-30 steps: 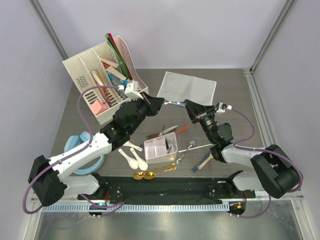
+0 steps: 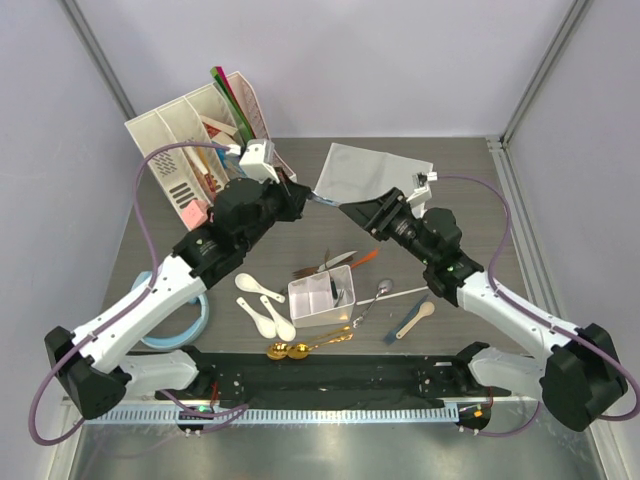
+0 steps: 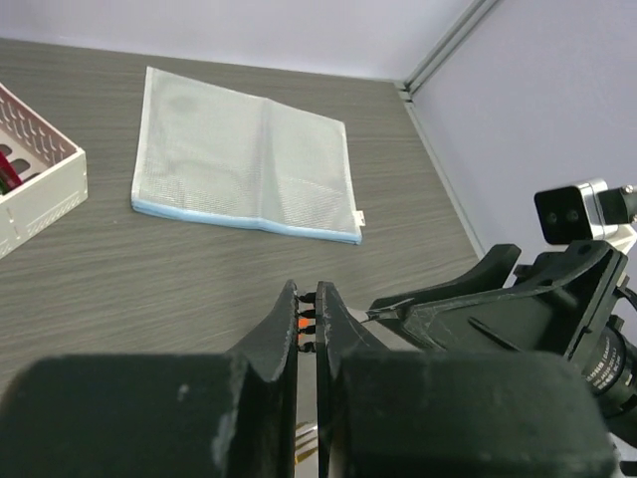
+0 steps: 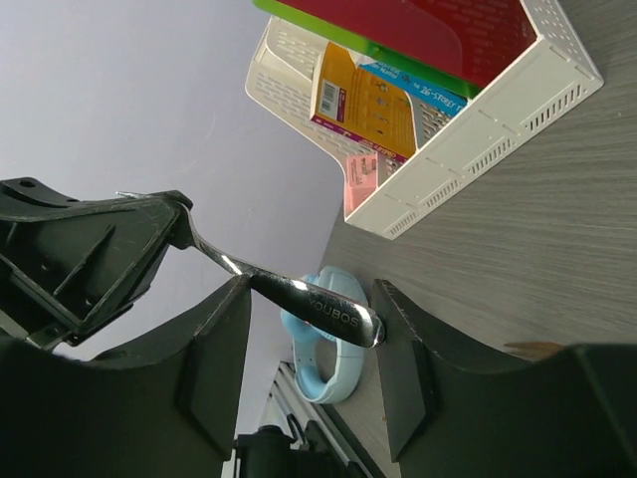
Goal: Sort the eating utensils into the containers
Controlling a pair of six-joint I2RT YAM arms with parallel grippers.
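A metal utensil [image 4: 314, 304] with an engraved handle spans the two grippers in the air above the table. My left gripper [image 2: 302, 197] is shut, holding its far end; in the left wrist view its fingertips [image 3: 307, 299] meet. My right gripper has its fingers either side of the handle, part open; whether they grip it is unclear. A white divided container [image 2: 320, 315] holds some cutlery below. White spoons [image 2: 262, 322], gold spoons [image 2: 300, 350], a metal spoon [image 2: 384, 287], a wooden spoon [image 2: 420, 316] and a knife [image 2: 340, 258] lie around it.
A white sectioned organiser [image 2: 160, 135] with boxes stands at the back left. A folded mesh cloth [image 2: 375, 170] lies at the back. A light blue ring-shaped object [image 2: 195, 325] lies at the front left. Table space is bare at the right.
Both arms have shifted with the utensil between them, the left gripper moving leftward in the top view and the right one also a little leftward. The things on the table are unchanged.
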